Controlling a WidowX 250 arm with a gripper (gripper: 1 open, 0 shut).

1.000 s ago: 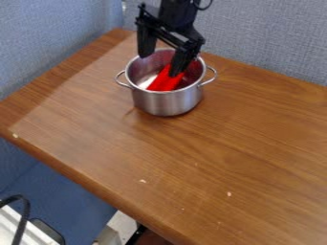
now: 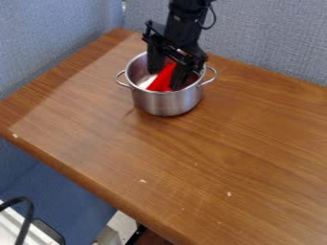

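A steel pot [image 2: 163,101] with two side handles stands on the wooden table near its back. Inside it lies a red object [image 2: 161,81]. My black gripper [image 2: 167,71] reaches down from above into the pot, its fingers on either side of the red object's upper part. Whether they touch it, and how far they are closed, is hard to tell.
The wooden table [image 2: 217,163] is clear to the front and right. Grey-blue padded walls [image 2: 57,38] stand at the left and back. A white object [image 2: 13,230] with a black cable sits below the table at lower left.
My gripper has moved down into the pot, its fingers now lower around the red object and hiding more of it. The pot stands in the same place.
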